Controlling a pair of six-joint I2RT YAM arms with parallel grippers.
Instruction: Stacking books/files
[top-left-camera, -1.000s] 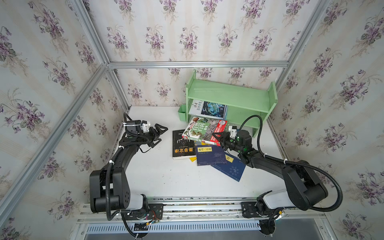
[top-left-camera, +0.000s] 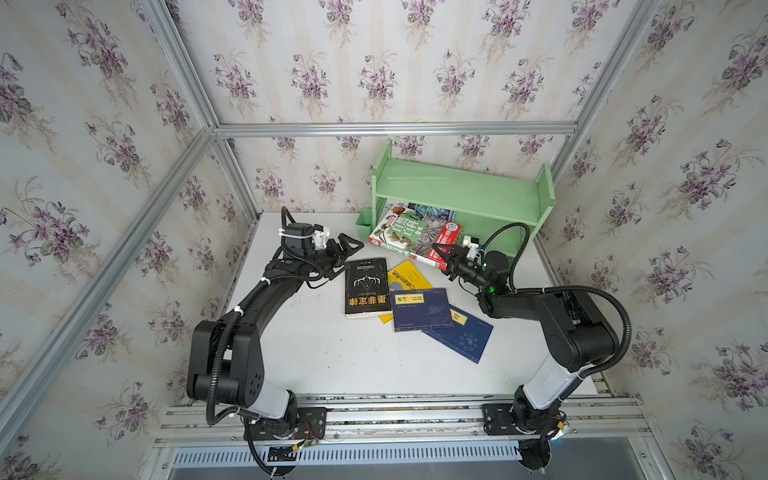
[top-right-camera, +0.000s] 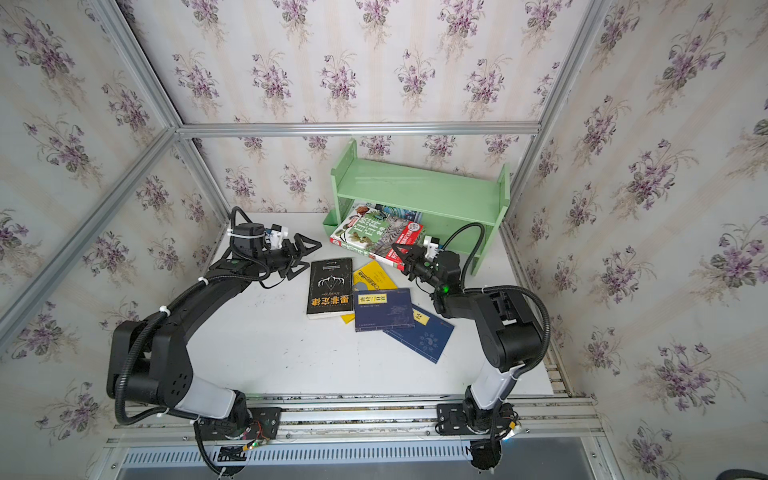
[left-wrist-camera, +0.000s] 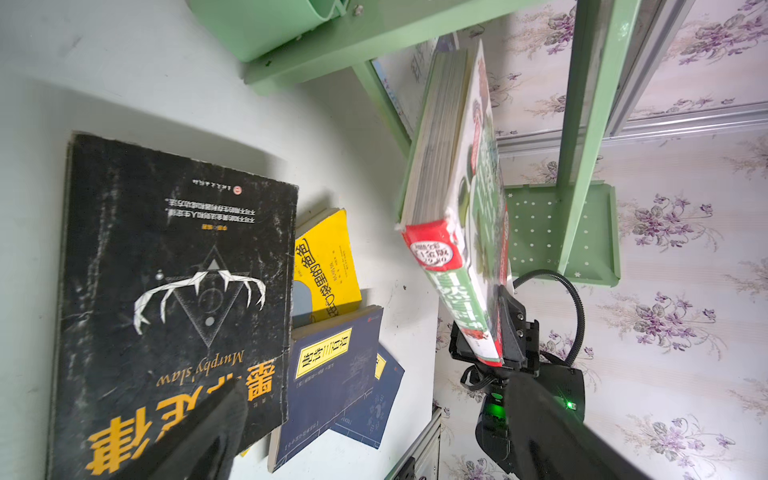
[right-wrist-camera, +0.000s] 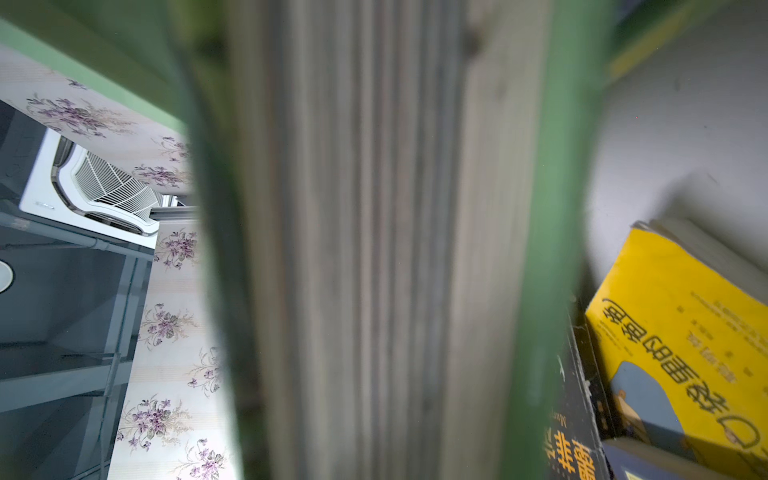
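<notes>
A thick green, white and red book (top-left-camera: 404, 232) is at the lower compartment of the green shelf (top-left-camera: 456, 180), over another book partly visible behind it. My right gripper (top-left-camera: 446, 254) is at its red end; the page edges (right-wrist-camera: 384, 240) fill the right wrist view, blurred, and its fingers are hidden there. My left gripper (top-left-camera: 346, 249) is open and empty, over the table beside the shelf's left end. A black book (top-left-camera: 368, 288), a yellow book (top-left-camera: 409, 274), a navy book (top-left-camera: 420, 312) and a second navy book (top-left-camera: 468, 340) lie overlapping in front.
A green bin (top-left-camera: 364, 225) stands at the shelf's left end. The table (top-left-camera: 288, 352) is bare at front left. Walls and metal frame enclose the workspace.
The thick book has moved back toward the shelf with my right gripper, covering more of the book behind and uncovering the yellow one. My left gripper has moved right and slightly up.
</notes>
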